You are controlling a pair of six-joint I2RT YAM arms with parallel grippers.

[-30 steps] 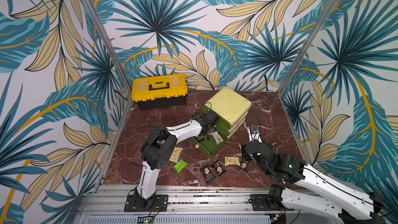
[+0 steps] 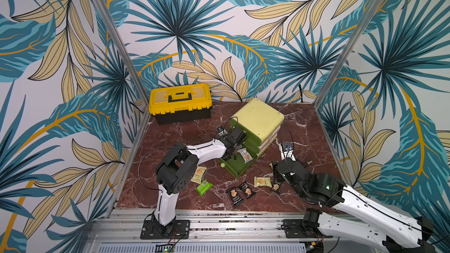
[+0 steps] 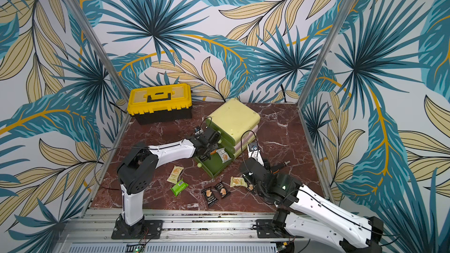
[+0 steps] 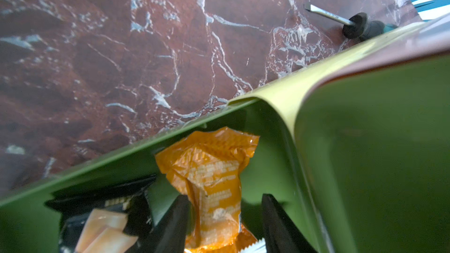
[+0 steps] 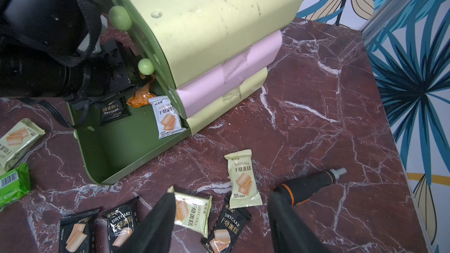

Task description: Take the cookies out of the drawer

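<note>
In the open green bottom drawer (image 5: 117, 150) lie an orange cookie packet (image 4: 213, 182), a black packet (image 4: 112, 210) and a white packet (image 5: 166, 114). My left gripper is down in the drawer, part open, its fingers either side of the orange packet's lower part; whether they touch it is unclear. My right gripper stands open above the loose packets on the table at the right, away from the drawer.
Cream, black and green packets lie in front of the drawer unit (image 2: 255, 117). A screwdriver (image 5: 304, 187) lies at the right, a yellow toolbox (image 2: 180, 103) at back left. The table is clear behind the right screwdriver.
My left arm has shifted very slightly at the drawer. The right arm and the packets on the table are nearly unchanged.
</note>
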